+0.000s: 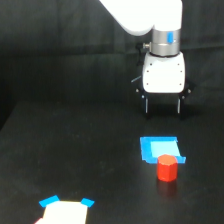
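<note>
My gripper (163, 105) hangs in the upper right of the camera view, pointing down. Its two dark fingers stand apart, and nothing shows between them. Lower down, on the dark table, is a red block (167, 168) with a rounded or many-sided outline. It sits at the front edge of a pale square (163, 149) bordered with blue tape, partly overlapping that edge in this view. The gripper is well above and behind the block, touching nothing.
A second pale square (65, 213) with blue tape (49, 201) at its corners is cut off by the bottom edge at left. Something small and reddish shows beside it, too small to tell. The rest of the dark table (75, 140) is clear.
</note>
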